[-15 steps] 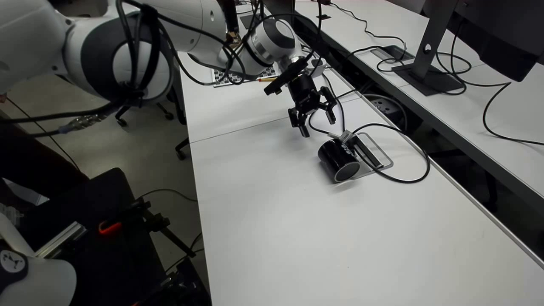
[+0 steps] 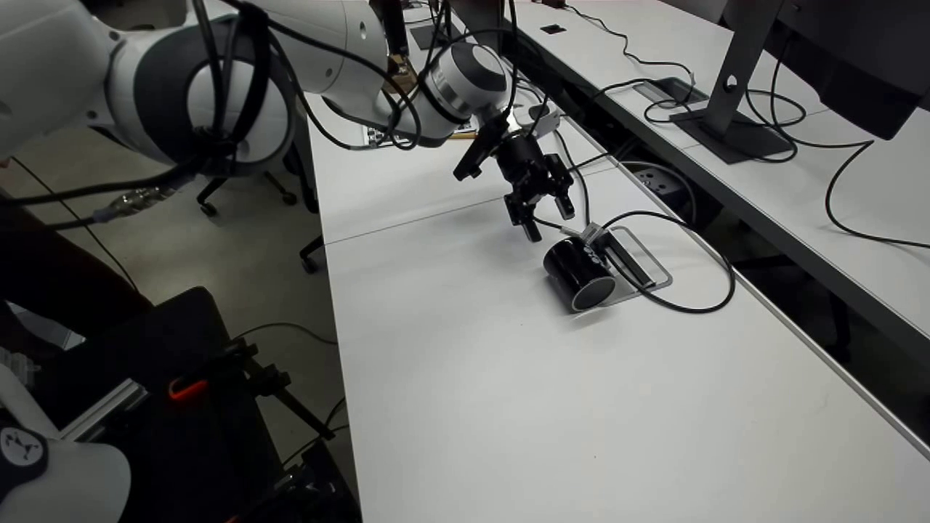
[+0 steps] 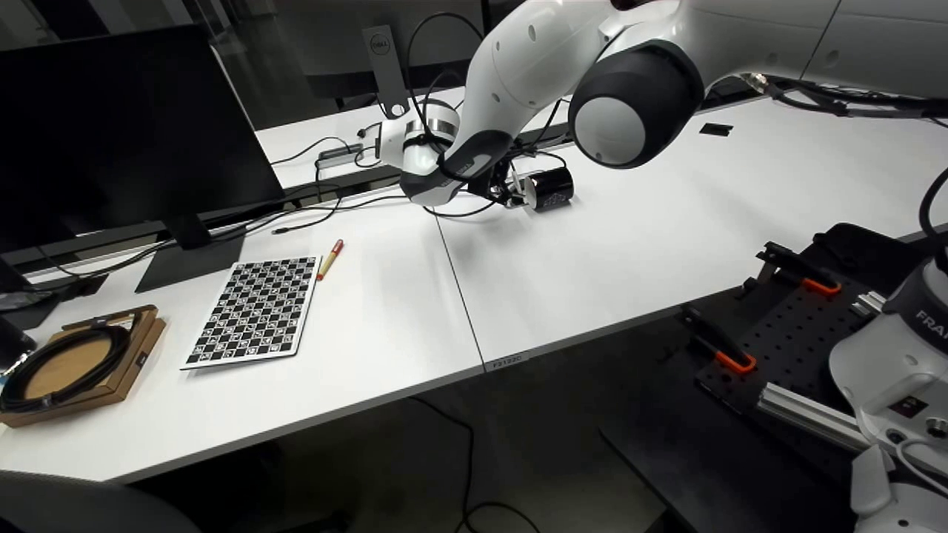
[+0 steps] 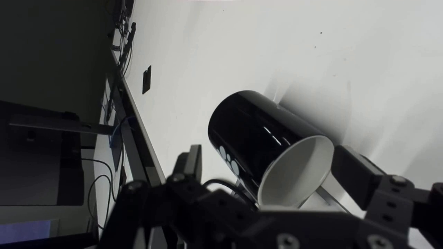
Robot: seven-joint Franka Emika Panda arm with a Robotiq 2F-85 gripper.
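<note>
A black mug (image 2: 575,269) with a pale inside lies on its side on the white table, against a metal cable hatch. In the wrist view, the mug (image 4: 253,128) turns its open mouth towards my gripper, and pale paw-like marks show on its flank. The gripper (image 2: 547,222) stands open just short of the mouth, with its fingers spread to either side. One finger (image 4: 357,174) appears close by the rim at the right; whether it touches cannot be told. In exterior view 2 the mug (image 3: 549,188) is partly visible, and the gripper is largely hidden behind the arm.
The cable hatch (image 2: 664,277) and a looping black cable (image 2: 732,283) lie beside the mug near the table's back edge. A checkered board (image 3: 258,311) and a marker (image 3: 329,260) lie farther off. The table in front of the mug is clear.
My gripper has moved slightly down and closer to the mug's mouth, tilting a little. It stays open, and the mug has not moved.
</note>
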